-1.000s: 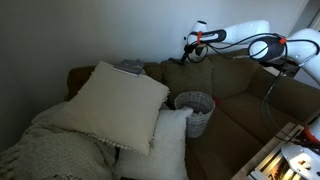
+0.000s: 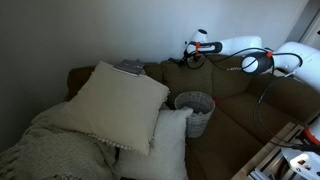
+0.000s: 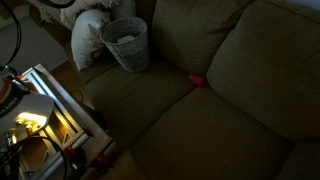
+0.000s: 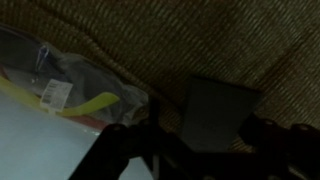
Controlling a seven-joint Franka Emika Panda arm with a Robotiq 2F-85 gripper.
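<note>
In the wrist view a dark grey, flat-looking object [image 4: 217, 108] lies against brown ribbed fabric. My gripper stands part open, its fingers apart on either side of the near end of this object. A strip of fabric shows between the left finger and the object. On the right the finger is close to it, and I cannot tell whether they touch. Seen from outside, the gripper [image 2: 187, 53] is at the top of the sofa's backrest, near the wall. The object between the fingers is too small to make out there.
A clear plastic packet [image 4: 75, 85] with a white label lies left of my fingers. A wicker basket [image 2: 195, 113] stands on the sofa, beside a large cream pillow [image 2: 115, 105] and a smaller white one [image 2: 160, 150]. The right-hand seat cushions [image 3: 215, 135] are bare.
The arm has shifted slightly, its forearm now lower in view. The gripper stays by the backrest's top edge, a touch lower than before. Basket and pillows have not moved.
</note>
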